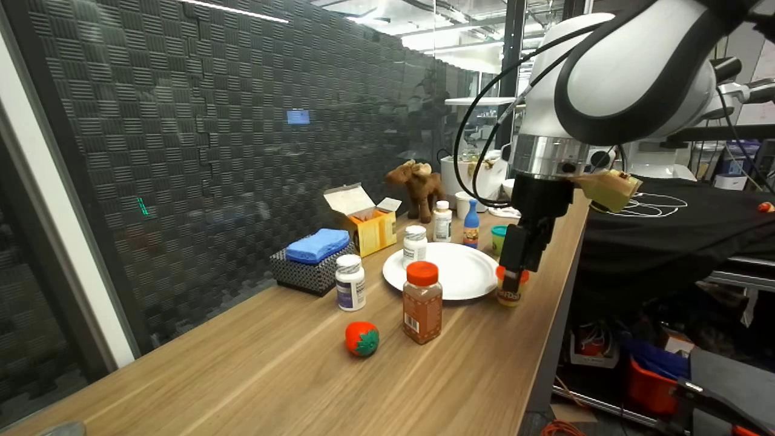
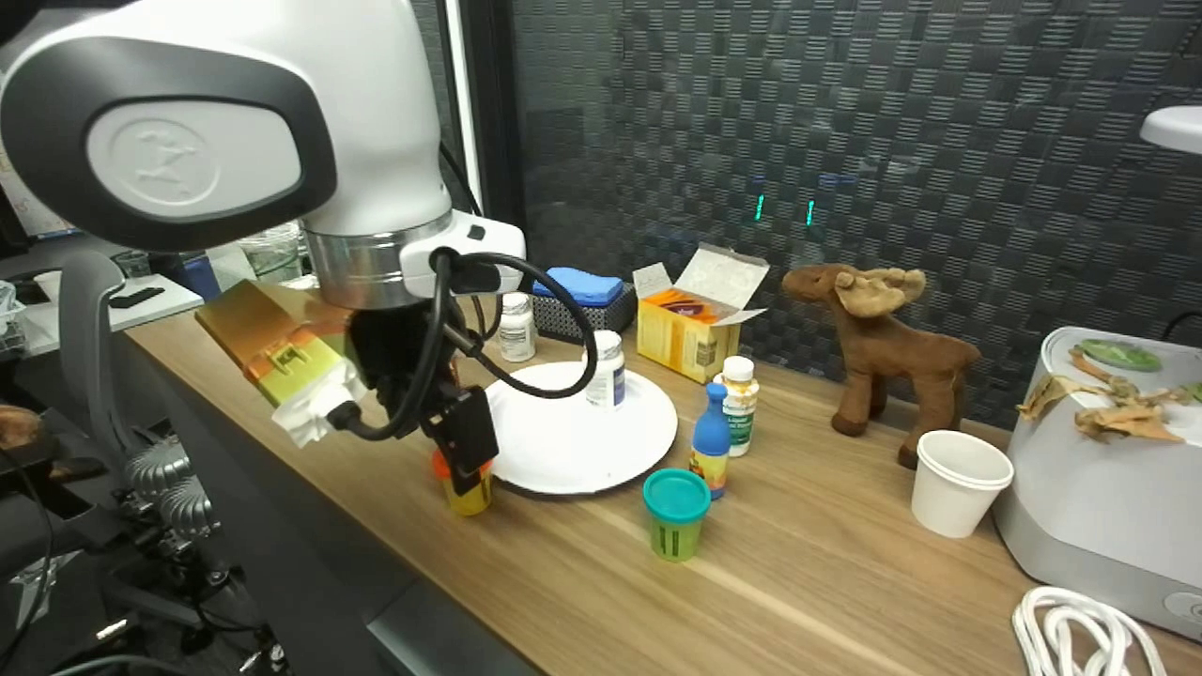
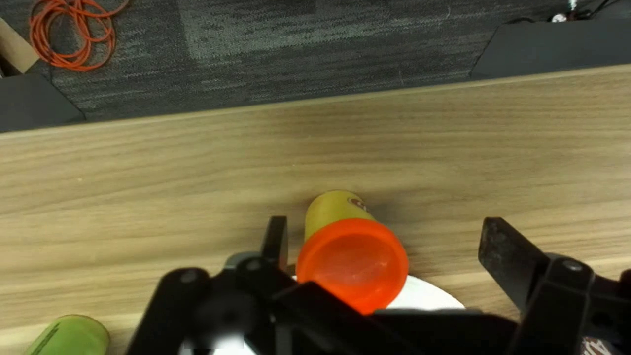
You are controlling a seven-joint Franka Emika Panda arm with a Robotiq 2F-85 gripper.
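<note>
A yellow Play-Doh tub with an orange-red lid (image 3: 353, 263) stands upright on the table beside the white plate (image 1: 465, 272), near the table's front edge. My gripper is open over it. In the wrist view one finger is close to the tub's left side, while a wider gap separates the tub from the right finger. Exterior view 1 shows the fingers (image 1: 514, 254) partly covering the tub (image 1: 510, 298). From the other side, in exterior view 2, a finger also hides part of the tub (image 2: 469, 496).
On the plate stands a white bottle (image 1: 415, 246). Close by are a spice jar (image 1: 422, 309), a green tub with teal lid (image 2: 676, 518) and a blue bottle (image 2: 711, 439). A toy strawberry (image 1: 361, 338) lies further left in exterior view 1. Bare wood lies along the front edge.
</note>
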